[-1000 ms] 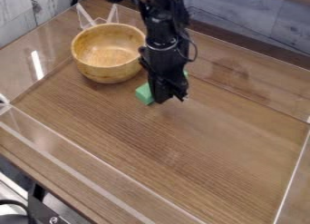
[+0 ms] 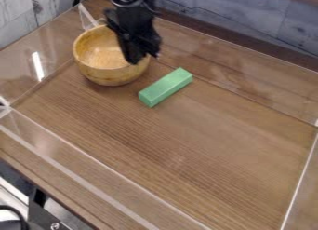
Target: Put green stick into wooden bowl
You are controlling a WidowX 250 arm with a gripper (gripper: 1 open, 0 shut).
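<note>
The green stick [image 2: 165, 87] lies flat on the wooden table, slanting up to the right, just right of the wooden bowl. It is apart from the gripper. The wooden bowl [image 2: 93, 72] stands upright at the upper left, and the inside that shows looks empty. My dark gripper [image 2: 133, 59] hangs over the bowl's right side, pointing down, and covers part of its rim. Its fingers blend together at this size, so their spacing is unclear. No green shows at the fingertips.
Most of the table [image 2: 205, 159] is bare to the right and in front. A pale raised edge runs along the table's left side, close to the bowl. Black cables [image 2: 19, 213] lie beyond the edge at the lower left.
My gripper has moved left and back, from over the green stick to over the bowl's right side. The stick is now uncovered and lies in about the same place. The bowl has not moved.
</note>
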